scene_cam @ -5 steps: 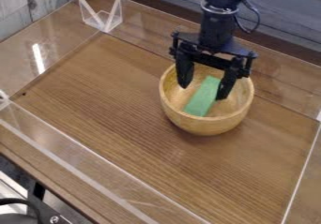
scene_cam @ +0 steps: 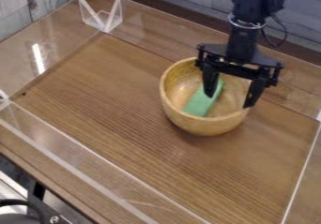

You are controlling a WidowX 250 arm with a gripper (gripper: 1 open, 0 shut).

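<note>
A black robot gripper (scene_cam: 234, 78) hangs over a round yellow bowl (scene_cam: 189, 115) at right of centre, its fingers spread open, one near the bowl's left interior and one at or beyond its right rim. A green oblong block (scene_cam: 201, 100) lies inside the bowl, below the left finger and partly hidden by it. Nothing is visibly held.
The wooden tabletop (scene_cam: 100, 153) is clear around the bowl, especially left and in front. A clear plastic object (scene_cam: 103, 14) stands at the back left, and a low edge runs along the back.
The gripper has moved to the right, so it now sits more over the bowl's right side. The bowl and block look about the same.
</note>
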